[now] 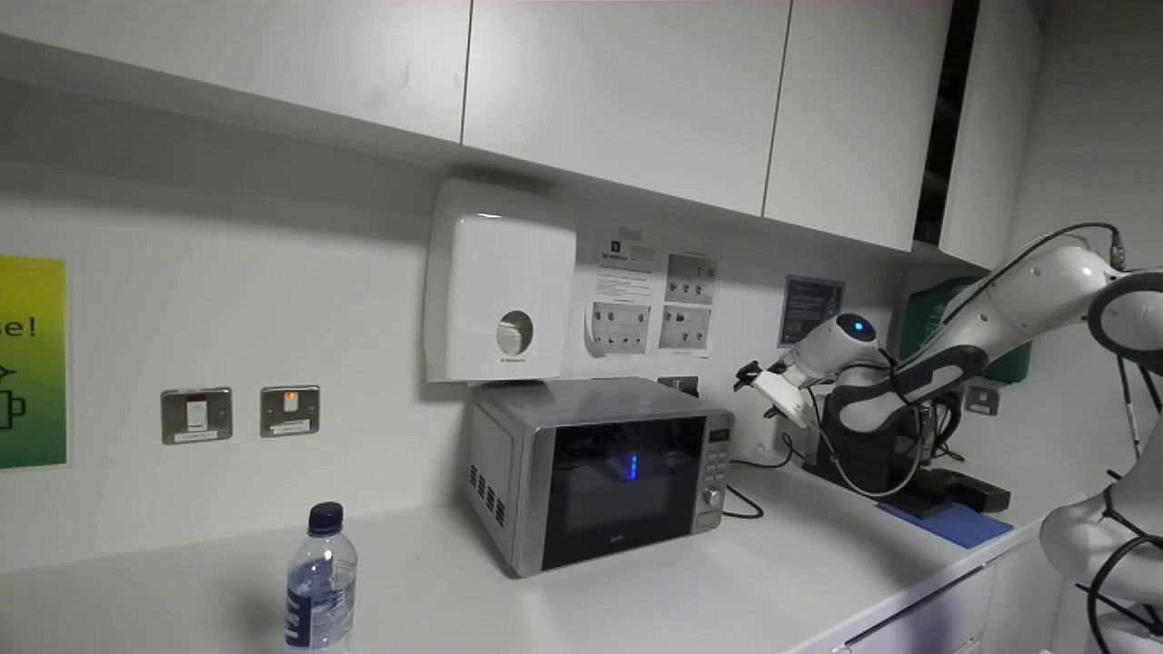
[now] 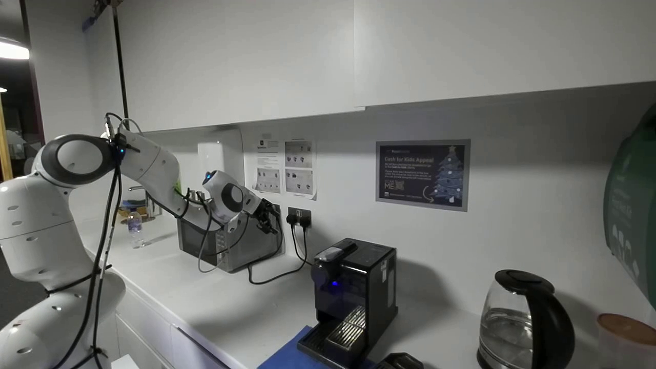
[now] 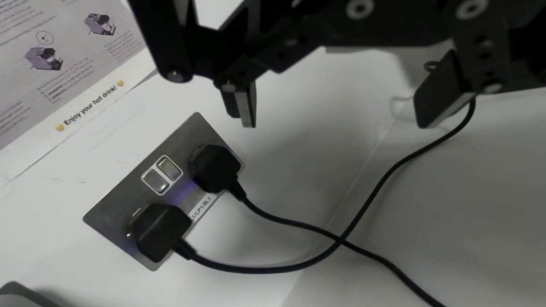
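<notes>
My gripper is open in the wrist view, its two fingers wide apart with nothing between them. Below it in that view, a metal wall socket (image 3: 115,207) carries two black plugs, one upper (image 3: 215,168) and one lower (image 3: 159,231). Two small switches (image 3: 162,175) sit between the plugs' upper sides. From the lower plug a black cable (image 3: 379,186) curves up and passes behind the right finger. In exterior view 2 the gripper (image 2: 270,216) is left of the socket (image 2: 299,215), by the back of the microwave (image 2: 243,246).
A water bottle (image 1: 322,583) stands on the counter left of the microwave. The coffee machine (image 2: 363,289) rests partly on a blue mat (image 2: 286,353), and a glass kettle (image 2: 507,323) is to its right. Wall cupboards (image 1: 632,87) hang overhead. The counter in front of the microwave is clear.
</notes>
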